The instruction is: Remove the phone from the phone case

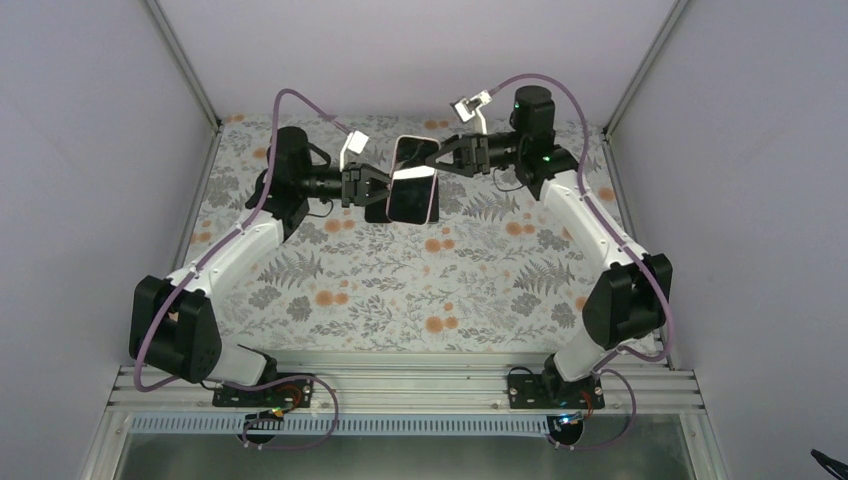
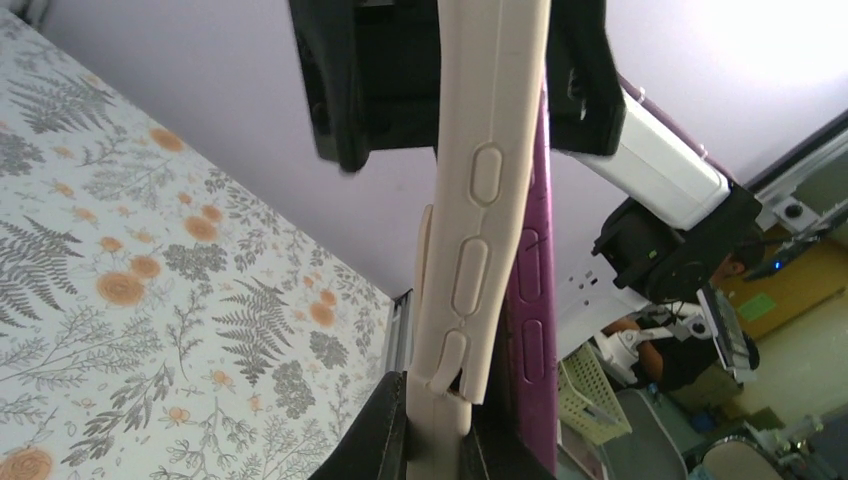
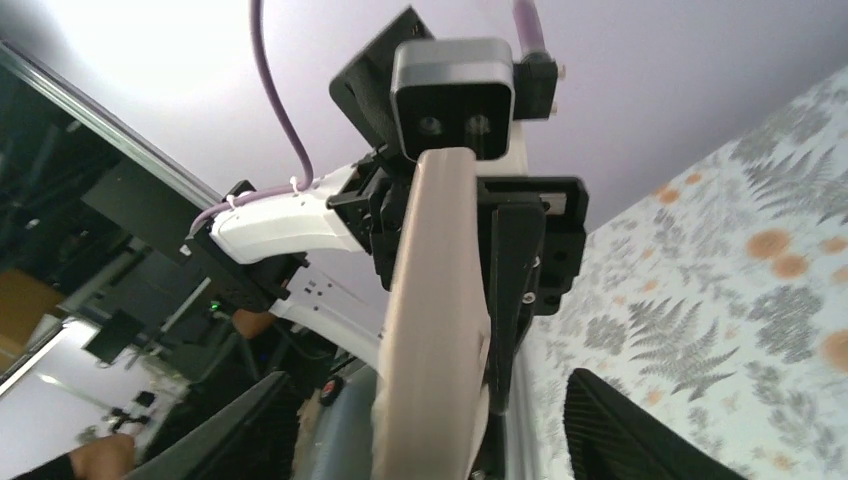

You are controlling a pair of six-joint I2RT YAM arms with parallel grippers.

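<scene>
The phone (image 1: 410,201), dark-screened with a light pinkish rim, is held up in the air between both arms. In the left wrist view, the beige phone case (image 2: 485,175) shows its side with raised button covers. A purple side strip (image 2: 533,300) with matching buttons, apparently the phone's edge, stands beside it, out of the case along that side. My left gripper (image 1: 388,187) is shut on the case's left edge. Around the upper right edge, my right gripper (image 1: 434,160) is open, its fingers (image 3: 635,440) apart on either side of the case with visible gaps.
Behind the phone, two black flat objects lie on the floral-patterned table (image 1: 400,300), partly covered. The front half of the table is clear. Grey walls close in on both sides and at the back.
</scene>
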